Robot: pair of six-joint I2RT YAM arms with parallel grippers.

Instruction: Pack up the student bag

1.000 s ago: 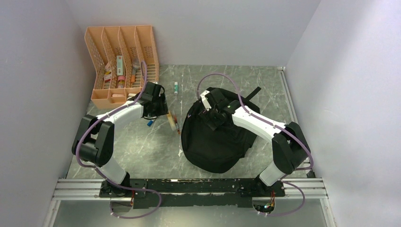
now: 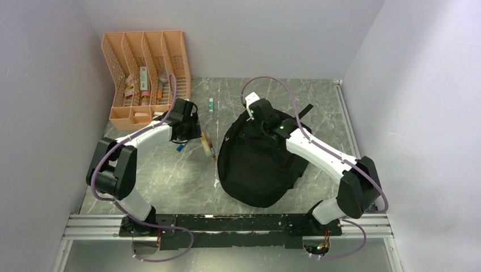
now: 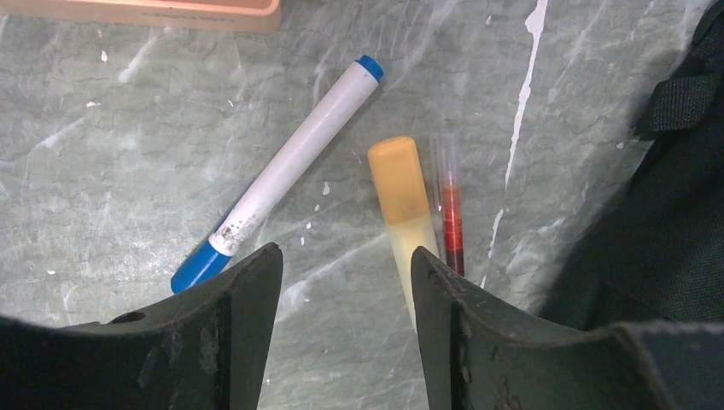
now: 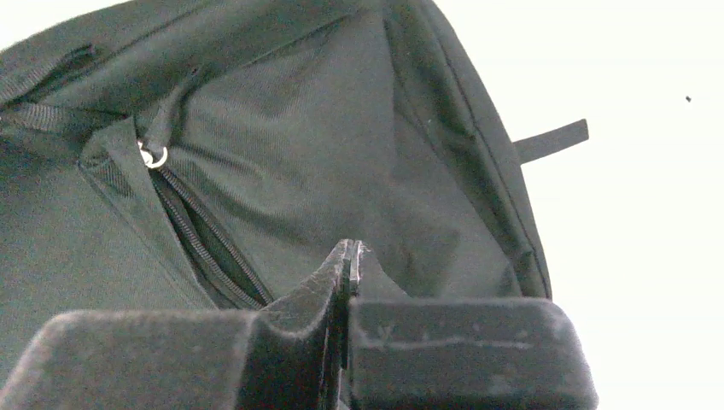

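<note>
The black bag (image 2: 252, 170) lies flat on the table, right of centre in the top view. Its zipper (image 4: 209, 243) shows in the right wrist view as a narrow slit, with a silver pull ring (image 4: 154, 157) at its upper end. My right gripper is above the bag, its fingertips together and empty; the zipper edges run to the left, outside them. My left gripper stands open over the table, empty. Before it lie a white-and-blue marker (image 3: 294, 162), an orange-capped pale stick (image 3: 401, 192) and a red-filled clear pen (image 3: 451, 213).
A pinkish divided organizer (image 2: 144, 71) stands at the back left with several items in its slots. A small green-and-white tube (image 2: 211, 105) lies on the table between organizer and bag. The front-left table area is clear.
My right gripper has gone from wide apart around the zipper to fully shut, and has risen off the bag toward the back. Its fingers missed the edges of the black bag's zipper and came up with nothing between them. The zipper slit looks narrower. The left arm is almost still.
</note>
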